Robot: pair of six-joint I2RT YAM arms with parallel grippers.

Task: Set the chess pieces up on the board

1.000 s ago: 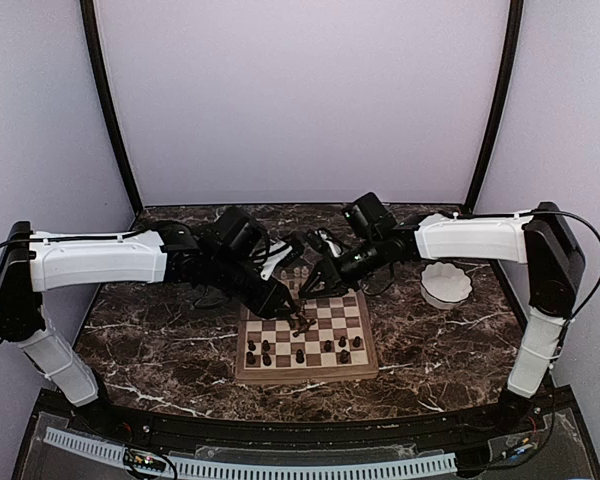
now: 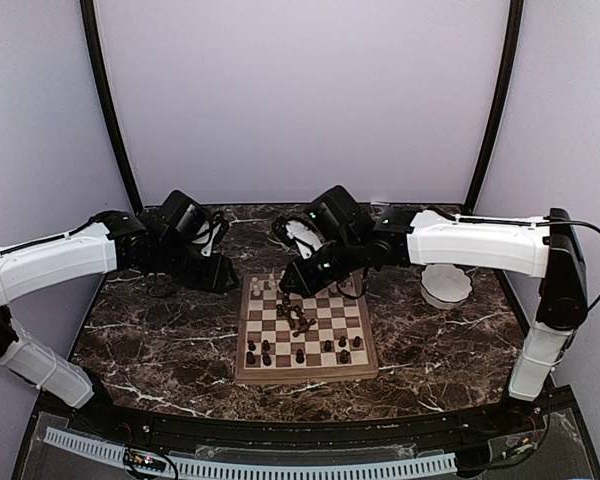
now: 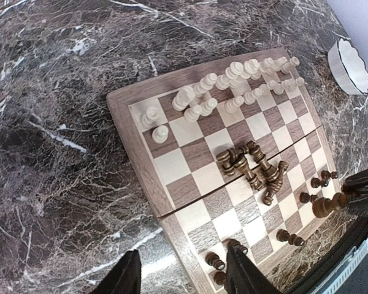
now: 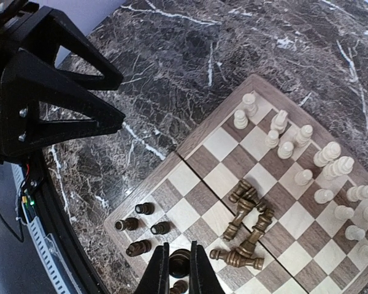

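The wooden chessboard (image 2: 310, 375) holds upright white pieces (image 3: 161, 133) along its far side, several upright dark pieces (image 4: 161, 228) on the near half and a cluster of brown pieces (image 4: 245, 220) lying on their sides near the middle. My right gripper is over the board, shut on a dark chess piece, seen from above between its fingers in the right wrist view. My left gripper hangs open at the board's left side, nothing between its fingers.
A white bowl (image 2: 445, 285) stands right of the board. The marble table (image 2: 170, 350) is clear to the left and in front. Walls enclose the sides and back.
My left gripper has moved up and left, away from the board's middle. My right gripper, with the piece, has moved left over the board.
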